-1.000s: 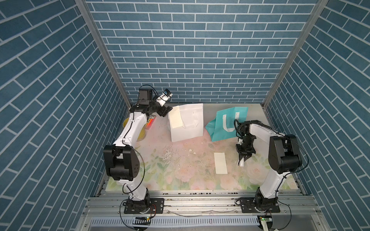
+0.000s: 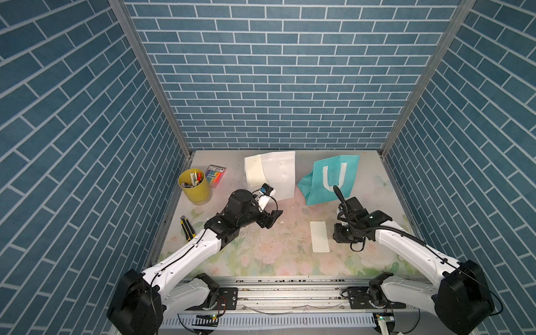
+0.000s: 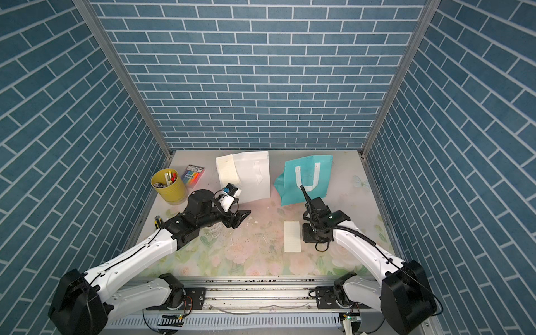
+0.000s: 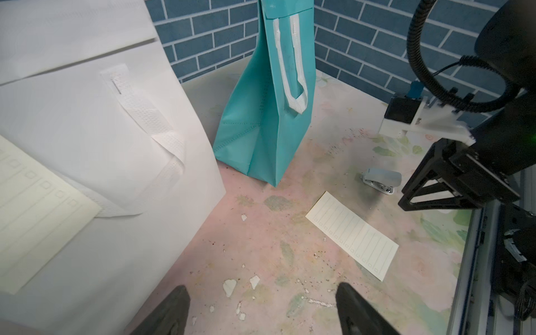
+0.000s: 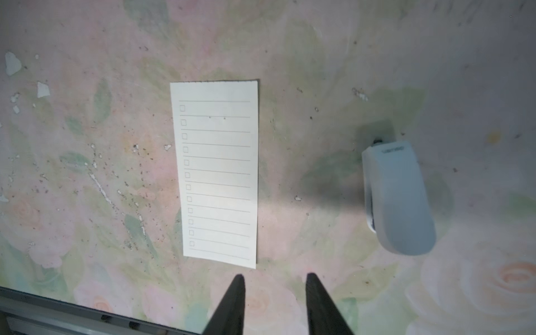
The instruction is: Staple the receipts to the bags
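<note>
A white bag stands at the back centre with a cream receipt on its front; a teal bag stands to its right. A lined receipt lies flat near the right front, with a grey-white stapler beside it on the right. My left gripper hangs in front of the white bag, open and empty. My right gripper is over the table beside the lined receipt, its fingers apart with nothing between them; in the top views it hides the stapler.
A yellow cup of pens and a flat colourful pack sit at the back left. Black-and-yellow tools lie by the left edge. The middle of the table is clear.
My left gripper has come down and right, toward the table's middle. My right arm has swung toward the front, and its gripper, earlier down on the stapler, is now apart from it.
</note>
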